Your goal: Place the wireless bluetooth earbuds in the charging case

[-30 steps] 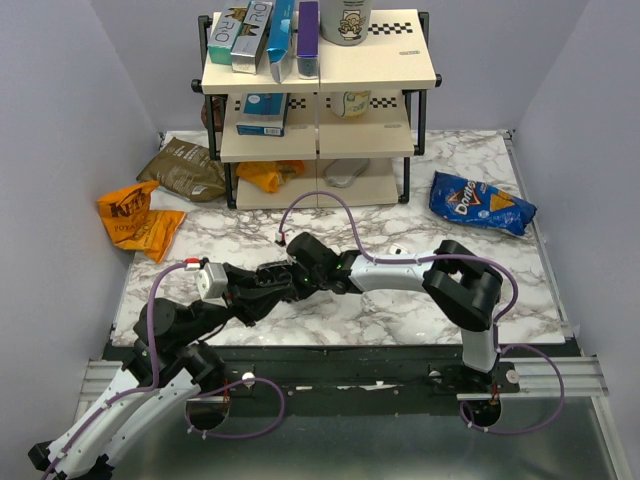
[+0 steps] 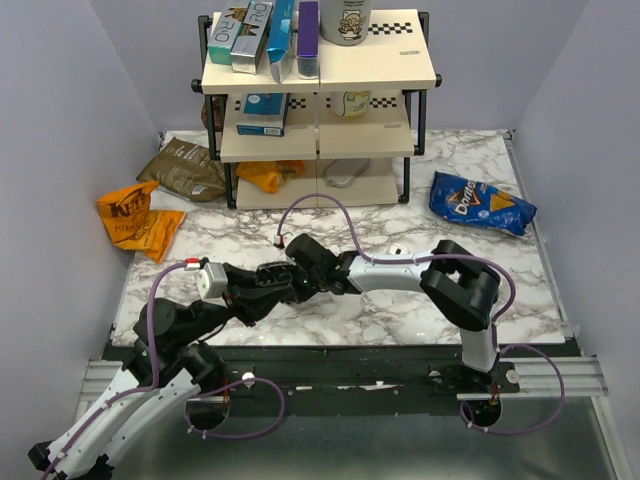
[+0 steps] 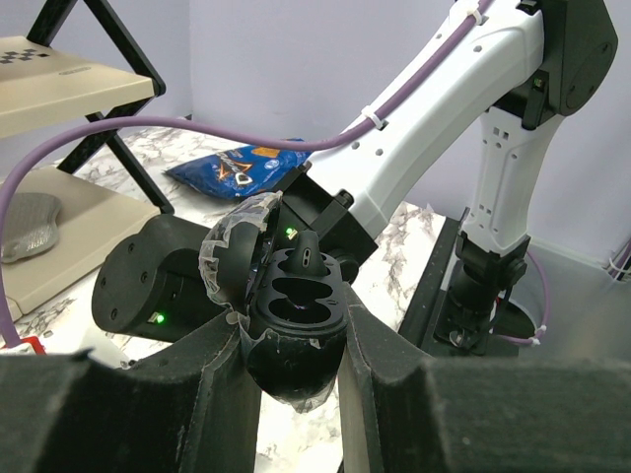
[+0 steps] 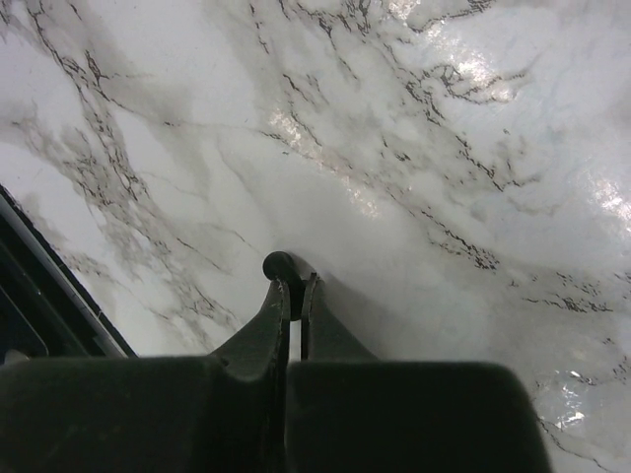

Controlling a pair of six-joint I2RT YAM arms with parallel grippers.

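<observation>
My left gripper is shut on the black charging case (image 3: 301, 370), whose lid (image 3: 235, 254) stands open. In the left wrist view, empty slots show in the case, and a black earbud (image 3: 307, 258) sits at its far end. In the right wrist view, another black earbud (image 4: 280, 265) is between the tips of my right gripper, low over the marble table. The right gripper is shut on it. Its rounded end shows beyond the fingertips; the fingers partly cover the remainder. From above, both grippers are close together and the case is hard to make out.
A shelf rack (image 2: 370, 140) with boxes and a cup stands at the back. Orange chip bags (image 2: 140, 225) lie at the left, a blue Doritos bag (image 2: 480, 203) at the right. Bare marble (image 4: 414, 148) surrounds the earbud in the right wrist view.
The left gripper and case have stayed still.
</observation>
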